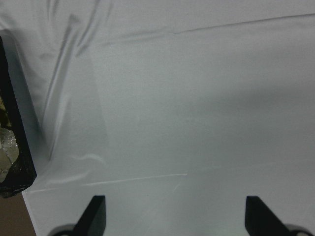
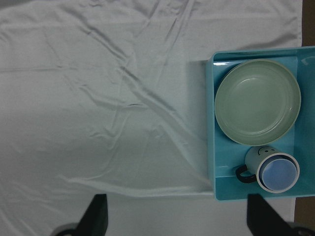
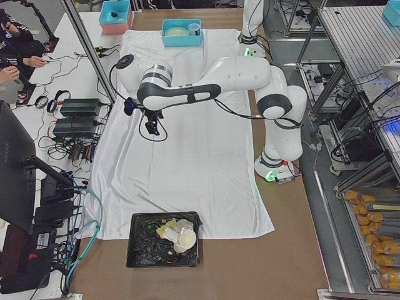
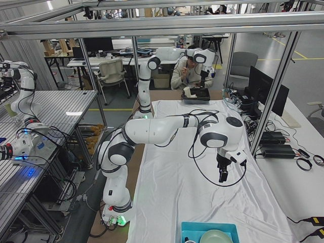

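Observation:
A black tray [image 3: 137, 247] lined with plastic holds crumpled items and a pale cup [image 3: 187, 239]; its edge shows in the left wrist view. My left gripper [image 3: 153, 128] is over the white cloth [image 3: 175, 181], open and empty. My right gripper [image 4: 223, 174] is also over the cloth, open and empty in its wrist view. A teal tray [image 2: 211, 123] holds a pale green plate [image 2: 257, 101] and a mug [image 2: 253, 160] with a blue inside, to the right in the right wrist view.
The middle of the cloth is clear. A monitor [image 3: 15, 169], cables and black boxes line one side, beside a metal post. A person [image 4: 179, 81] sits beyond the black tray.

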